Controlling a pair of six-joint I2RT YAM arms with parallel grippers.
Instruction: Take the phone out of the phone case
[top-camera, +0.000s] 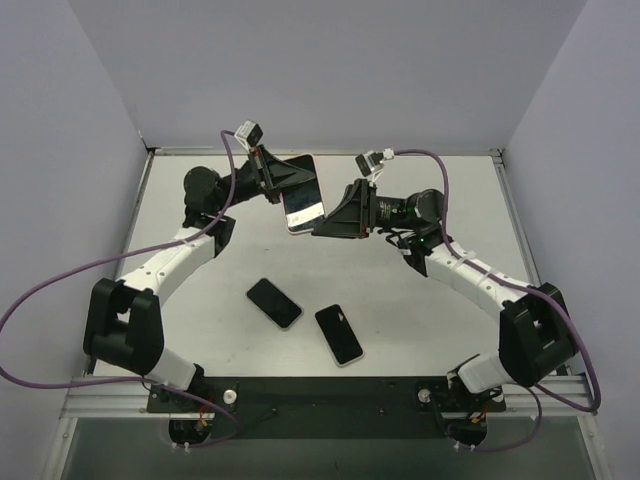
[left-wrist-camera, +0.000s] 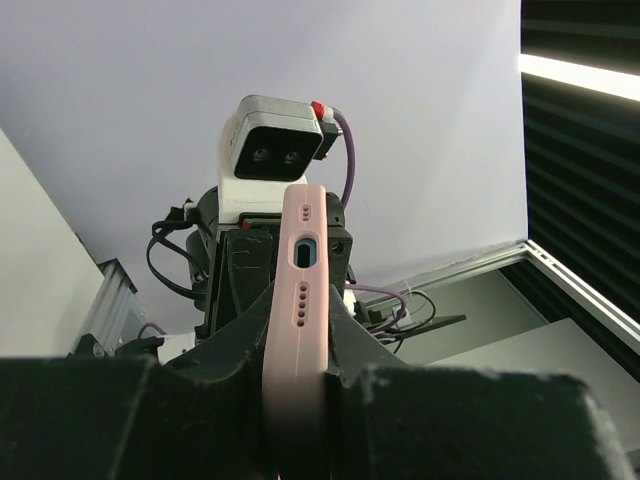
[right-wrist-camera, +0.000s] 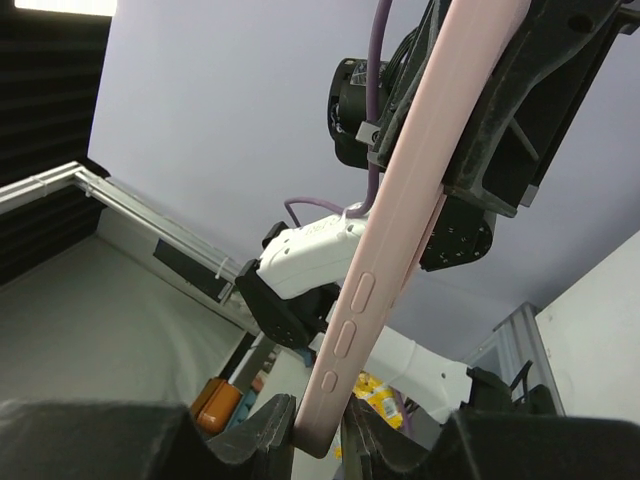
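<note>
A phone in a pale pink case (top-camera: 303, 208) is held upright-ish between both grippers above the white table. My left gripper (top-camera: 269, 172) is shut on its upper end; in the left wrist view the case's edge (left-wrist-camera: 305, 320) stands between the fingers. My right gripper (top-camera: 331, 225) is shut on the lower corner of the case, seen low in the right wrist view (right-wrist-camera: 318, 435). The case (right-wrist-camera: 400, 240) runs diagonally up from there to the left gripper. A slim second pink strip shows along it in that view; whether the phone is partly out is unclear.
Two dark phones (top-camera: 274, 302) lie on the near middle of the white table (top-camera: 420, 320). The table's back middle is clear. Purple cables trail along both arms.
</note>
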